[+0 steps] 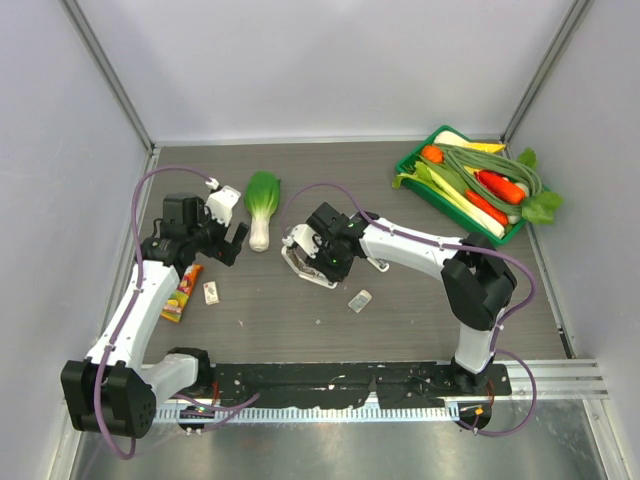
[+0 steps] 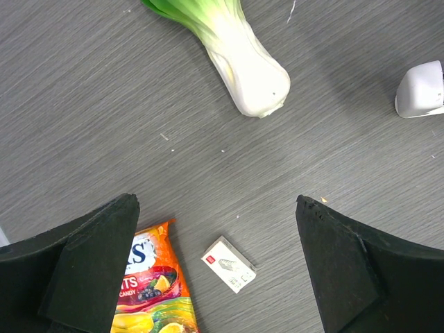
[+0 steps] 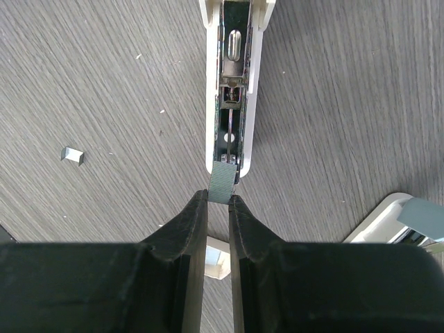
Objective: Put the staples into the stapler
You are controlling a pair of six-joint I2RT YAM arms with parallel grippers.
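Observation:
A white stapler point(image 3: 212, 118) lies open in the right wrist view, its metal channel facing up. My right gripper is shut on a short grey staple strip point(image 3: 222, 180). That strip is over the near end of the channel; whether it touches the metal I cannot tell. Seen from the top view, the right arm partly covers the stapler point(image 1: 310, 275). My left gripper stands open and empty, to the left of the stapler. A small staple box point(image 2: 229, 263) is on the table below it.
Another small box point(image 1: 360, 300) lies right of the stapler, and a second stapler point(image 3: 378, 220) shows beyond the right gripper. A loose staple piece point(image 3: 72, 155) rests on the table. Around are a bok choy point(image 1: 262, 205), a candy bag point(image 1: 181, 293) and a green vegetable basket point(image 1: 470, 228).

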